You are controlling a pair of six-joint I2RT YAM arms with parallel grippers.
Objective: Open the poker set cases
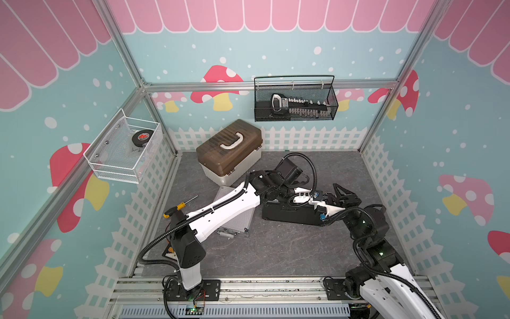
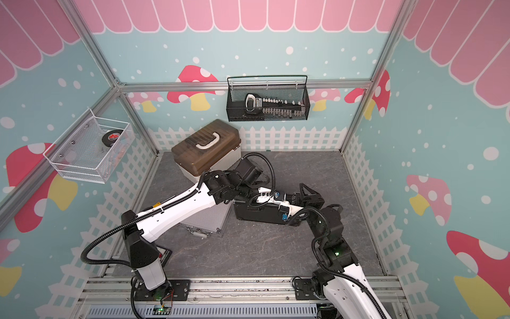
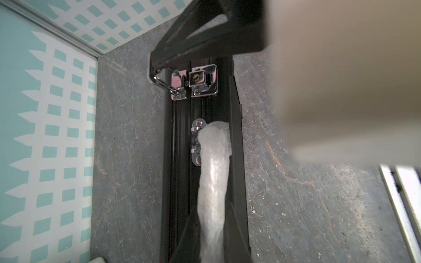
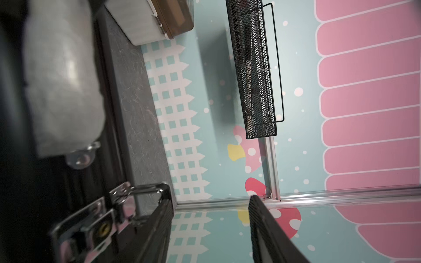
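The black case (image 1: pixel 287 215) stands on its edge across the middle, largely under both arms. In the left wrist view its white plastic-covered handle (image 3: pixel 214 166) runs up to a small plate, with a metal latch (image 3: pixel 202 80) beyond, its loop raised. My left gripper is over the handle, mostly hidden beneath it; whether it grips anything is unclear. My right gripper is part open just beside that latch (image 4: pixel 98 228), with nothing between its fingers. A silver case (image 2: pixel 204 215) lies to the left, partly under my left arm.
A brown-lidded toolbox (image 1: pixel 228 151) stands at the back left. A screwdriver (image 1: pixel 175 209) lies at the left. Wire baskets (image 1: pixel 294 114) (image 1: pixel 122 159) hang on the walls. The front middle and back right floor are clear.
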